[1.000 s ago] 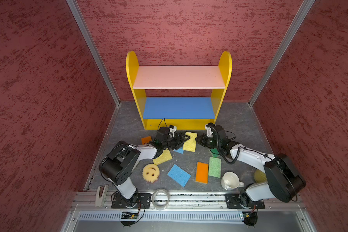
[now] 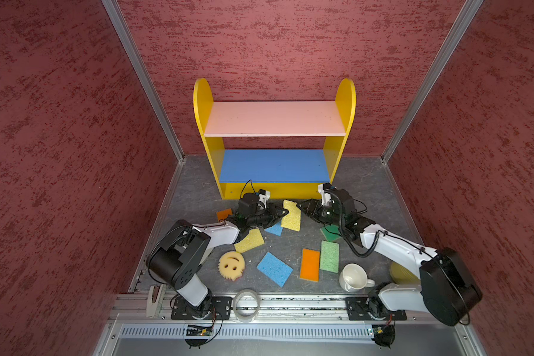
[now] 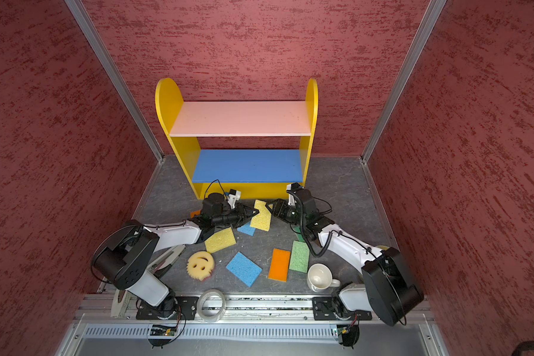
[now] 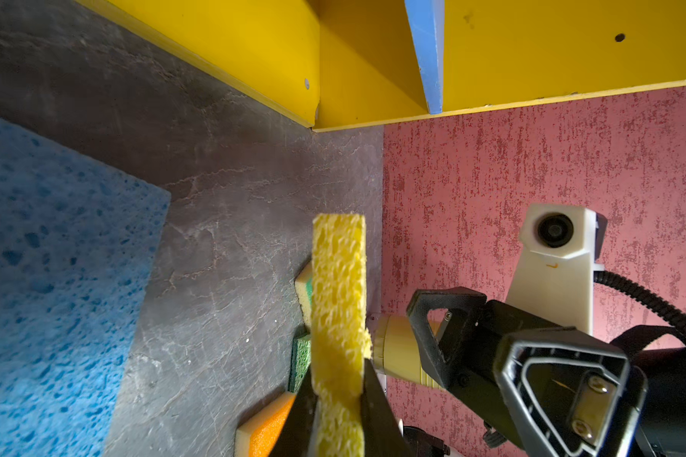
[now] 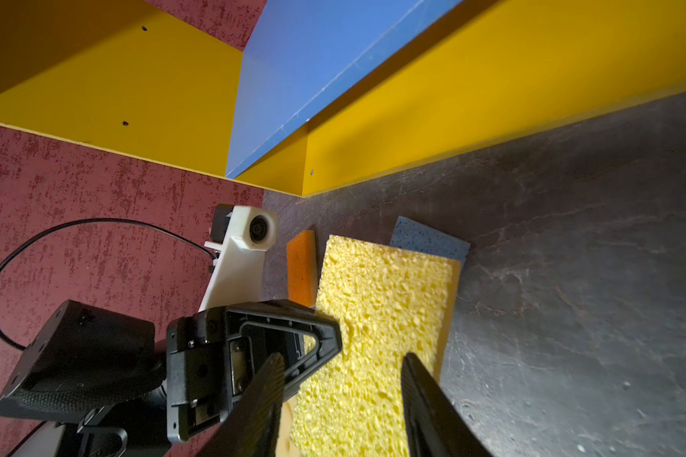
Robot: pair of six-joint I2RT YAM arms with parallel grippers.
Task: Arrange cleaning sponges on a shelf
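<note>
In front of the yellow shelf unit point(image 2: 201, 101), with its pink upper board point(image 2: 274, 115) and blue lower board point(image 2: 274, 165), my left gripper point(image 2: 281, 213) is shut on a yellow sponge point(image 2: 291, 216), held upright off the floor; it shows edge-on in the left wrist view point(image 4: 338, 304). My right gripper point(image 2: 303, 208) stands open just right of that sponge, with its fingertips close to the sponge's face in the right wrist view. Whether they touch it is unclear.
Loose sponges lie on the floor: blue point(image 2: 274, 268), orange point(image 2: 309, 264), green point(image 2: 329, 256) and yellow point(image 2: 249, 240). A smiley sponge point(image 2: 231, 265), a white mug point(image 2: 354, 277) and a tape roll point(image 2: 237, 305) are at the front. Both boards are empty.
My right gripper has risen slightly and shifted left, and its fingers look wider apart. The held yellow sponge has risen slightly with my left gripper.
</note>
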